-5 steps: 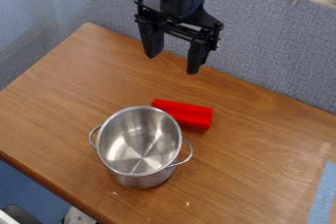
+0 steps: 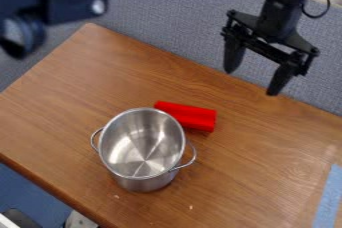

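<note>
My black gripper [image 2: 254, 64] hangs at the upper right of the camera view, above the back of the wooden table, open with its two fingers spread and nothing between them. Below and left of it, a red cylinder [image 2: 186, 114] lies on its side on the table. A steel pot [image 2: 140, 150] with two side handles stands at the front, just left of and in front of the cylinder.
The wooden table [image 2: 74, 92] is clear on the left and right. A grey padded wall runs behind it. A dark blurred shape fills the top left. A light blue strip lies at the right edge.
My gripper has moved to the right along the back of the table from the upper middle. The pot and red cylinder look unmoved.
</note>
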